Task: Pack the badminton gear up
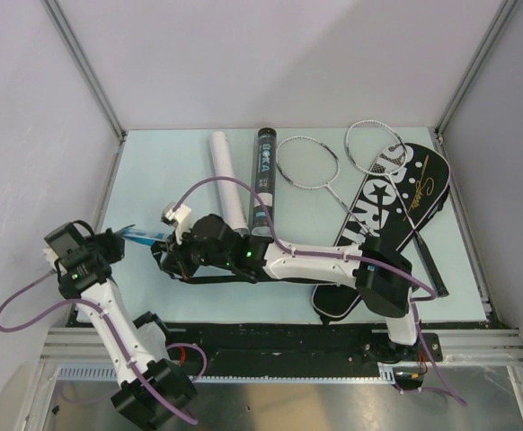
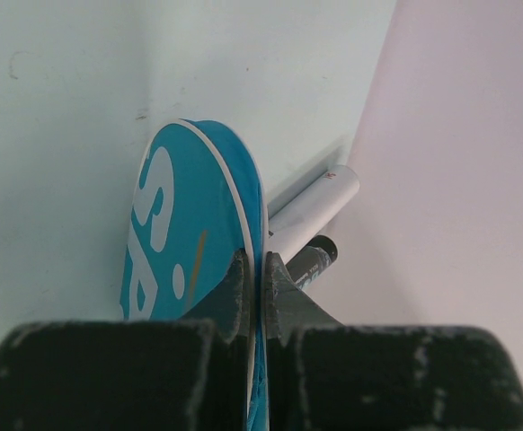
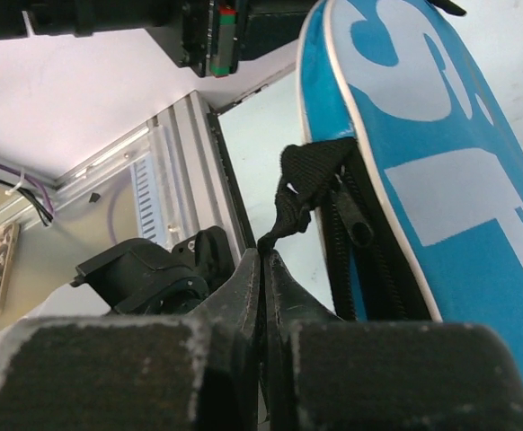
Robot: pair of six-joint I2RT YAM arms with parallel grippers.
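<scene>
A long blue racket bag with white lettering (image 2: 176,211) stands on edge at the left of the table. In the left wrist view my left gripper is shut on its pale-piped end. My right gripper is shut, with the tip of a black zipper pull strap (image 3: 302,193) between its fingertips. The strap hangs by the zipper (image 3: 360,224) along the bag's dark side. From above, the blue end (image 1: 145,236) shows between the two grippers, while the right arm covers much of the rest.
A white tube (image 1: 222,162) and a black shuttlecock tube (image 1: 264,171) lie behind the right arm. Two rackets (image 1: 308,162) and a black starred racket bag (image 1: 432,184) occupy the right side. The table's back left (image 1: 163,171) is clear.
</scene>
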